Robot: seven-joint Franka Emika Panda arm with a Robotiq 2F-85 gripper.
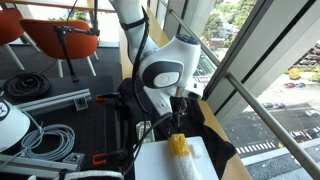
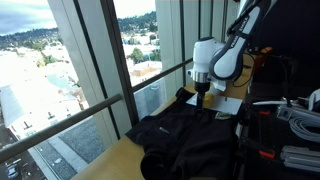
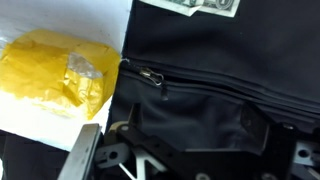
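In the wrist view my gripper stands open, its two fingers wide apart over black fabric with nothing between them. A zipper (image 3: 150, 76) with a small metal pull crosses that fabric. To the left lies a yellow, tape-wrapped bundle (image 3: 62, 78) on a white surface (image 3: 112, 22). Part of a banknote (image 3: 212, 5) shows at the top edge, cut off by the frame. In exterior view 1 the yellow end (image 1: 180, 147) of the bundle sits just below my gripper, beside a white part (image 1: 190, 165).
Black cloth (image 2: 185, 135) covers much of the wooden table by the window. A coiled cable (image 1: 48, 140) and silver-grey metal rails lie at the left in exterior view 1. A metal window rail (image 1: 265, 115) runs along the right.
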